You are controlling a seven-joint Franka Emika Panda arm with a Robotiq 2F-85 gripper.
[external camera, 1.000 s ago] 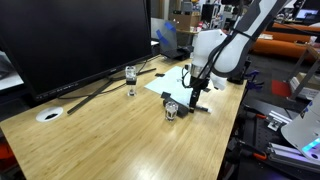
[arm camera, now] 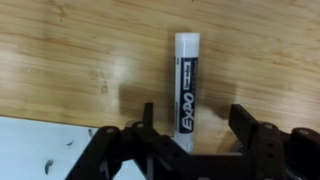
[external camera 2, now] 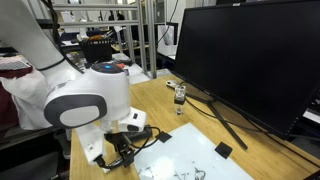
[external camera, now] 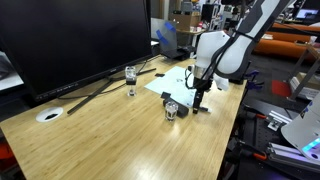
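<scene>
A white marker with a black label (arm camera: 187, 85) lies on the wooden table, close to the edge of a white sheet (arm camera: 45, 150). My gripper is over its lower end in the wrist view. The left finger (arm camera: 147, 118) and right finger (arm camera: 238, 120) are on either side of the marker, with a gap to each side, so the fingers are open and not touching it. In exterior view 1 the gripper (external camera: 197, 108) is low over the table.
A clear cup (external camera: 171, 112) stands left of the gripper, near dark objects (external camera: 178, 99). A bottle (external camera: 131, 80) stands farther back before a large black monitor (external camera: 75, 45). The table's left and front (external camera: 90, 145) are bare.
The arm has shifted slightly to the right in exterior view 1. The cup and bottle have stayed in place.
</scene>
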